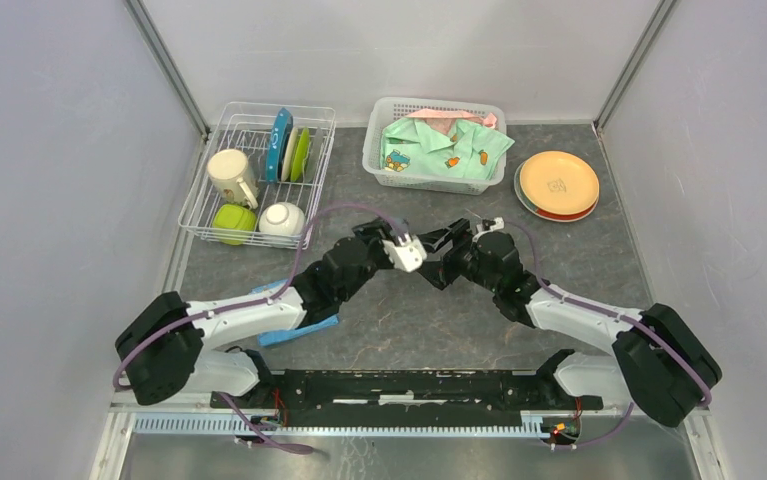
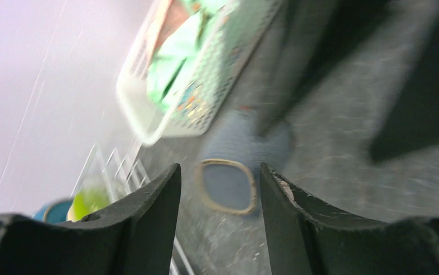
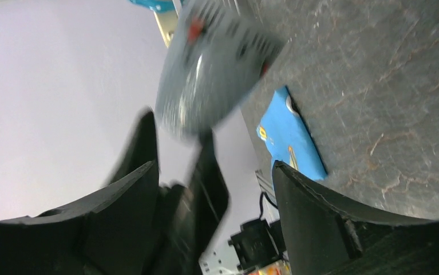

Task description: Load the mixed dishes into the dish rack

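A grey-blue mug with a tan rim hangs between my two grippers at mid-table, mostly hidden by them in the top view; in the right wrist view it point(image 3: 217, 69) is blurred. My left gripper has its fingers apart around the handle area; my right gripper point(image 1: 439, 255) reaches in from the right. Which of them holds the mug is unclear. The wire rack point(image 1: 319, 122) holds upright plates, a cream mug point(image 1: 229, 170), a green cup point(image 1: 232, 217) and a white bowl point(image 1: 279, 217). Stacked plates point(image 1: 559, 180) lie at the right.
A white basket point(image 1: 384, 172) with mint and pink cloths stands at the back centre. A blue cloth point(image 1: 299, 330) lies under my left arm, also seen in the right wrist view. Bare table lies around the grippers.
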